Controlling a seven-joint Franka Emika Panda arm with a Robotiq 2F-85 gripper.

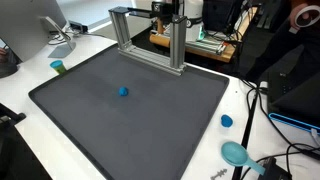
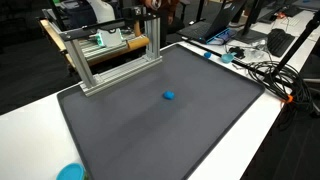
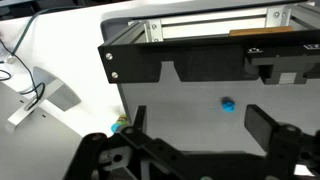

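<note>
In the wrist view my gripper stands open, its two dark fingers wide apart with nothing between them. A small blue object (image 3: 228,104) shows on the grey mat below, towards the right finger. In exterior view 1 that blue object (image 1: 123,91) sits on the mat, left of its middle. Exterior view 2 has the same blue object (image 2: 168,95) on bare mat. The gripper's fingers cannot be made out in the exterior views.
A metal-framed stand (image 2: 111,71) rises at the mat's edge; its black bar (image 3: 205,60) crosses the wrist view. Beside the mat are a second blue object (image 1: 227,121), a teal round item (image 1: 238,156) and a green-rimmed cup (image 1: 58,67). Most of the mat is clear.
</note>
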